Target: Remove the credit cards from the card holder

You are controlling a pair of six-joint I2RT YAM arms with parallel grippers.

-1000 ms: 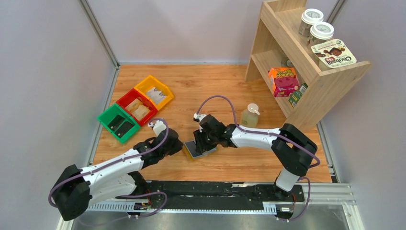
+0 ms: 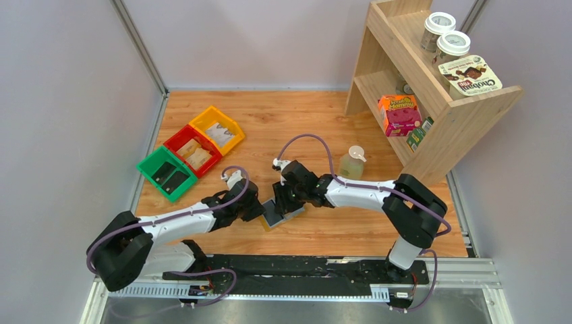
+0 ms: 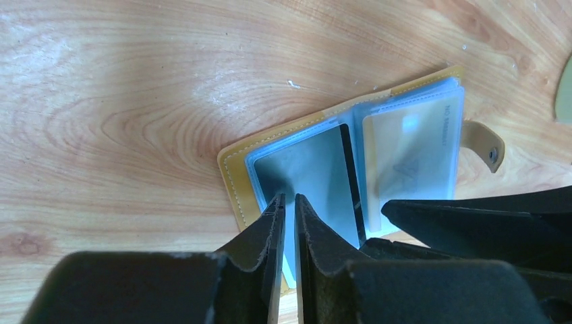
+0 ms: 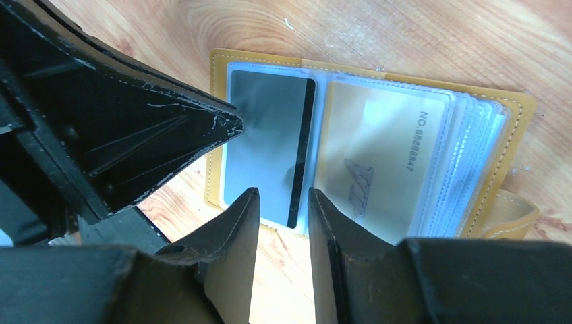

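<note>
The tan card holder lies opened flat on the table under both grippers. One clear sleeve holds a dark grey card with a black stripe; the other shows a pale card bearing a number. In the left wrist view, my left gripper is slightly open, its tips over the dark card's outer edge; contact cannot be made out. My right gripper is open wider, above the holder near the fold between the two sleeves. Neither gripper shows a card between its fingers.
Green, red and yellow bins stand at the back left. A bottle is behind the right arm, and a wooden shelf rises at the right. The two grippers are very close together.
My left gripper moved right to the holder. The right arm has stayed in place.
</note>
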